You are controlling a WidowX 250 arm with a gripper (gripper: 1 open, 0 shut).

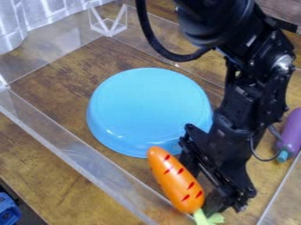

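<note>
An orange toy carrot (175,180) with red marks and pale green leaves lies diagonally at the lower middle, just below a blue round lid or plate (137,110). The black gripper (202,178) is down at the carrot's right side, over its upper and right part. Its fingertips are dark and partly hidden, so whether they are closed on the carrot cannot be told.
A purple toy eggplant (289,136) lies at the right edge. Clear plastic strips border the work area on the left and lower right. Bare wooden surface (65,66) shows at the upper left. A blue object sits at the lower left corner.
</note>
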